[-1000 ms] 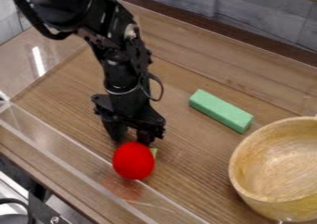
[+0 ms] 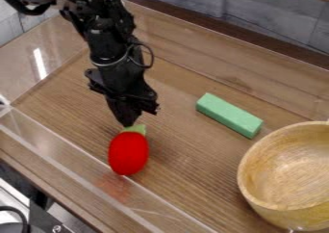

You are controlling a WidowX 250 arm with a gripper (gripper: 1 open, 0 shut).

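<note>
My black gripper (image 2: 122, 112) hangs over the left-centre of the wooden table, its fingers close together and shut, with the red object's green top pinched at their tips. Just below it a red object (image 2: 129, 154) with a small green top hangs from the fingertips by its green top.
A green block (image 2: 229, 115) lies to the right. A large yellow bowl (image 2: 286, 174) sits at the lower right. The table's back half is clear. A cable runs near the lower-left edge.
The gripper has moved up and left, along with the red object. The red object has shifted slightly up and left, and more of its green top shows.
</note>
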